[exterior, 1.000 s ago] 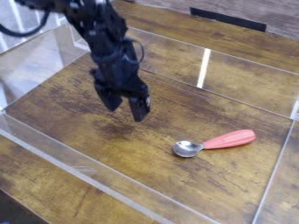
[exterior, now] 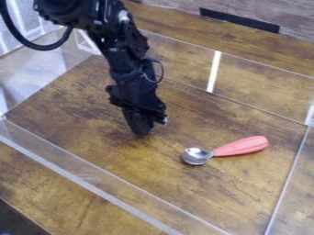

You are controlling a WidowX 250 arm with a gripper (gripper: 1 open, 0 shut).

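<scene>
My black gripper (exterior: 142, 119) hangs low over the left-middle of the wooden table, its tip close to the surface; whether it is open or shut is hard to make out. To its lower right lies a metal scoop (exterior: 196, 155) with a pink handle (exterior: 241, 146), apart from the gripper.
The wooden tabletop (exterior: 110, 161) is mostly bare around the gripper and scoop, bordered by clear strips along the left, front and right. The back of the table has free room, with a dark edge at the top right.
Compared with a second ago, when it was motion-blurred, my gripper is slightly lower and now sharp. The scoop has not moved.
</scene>
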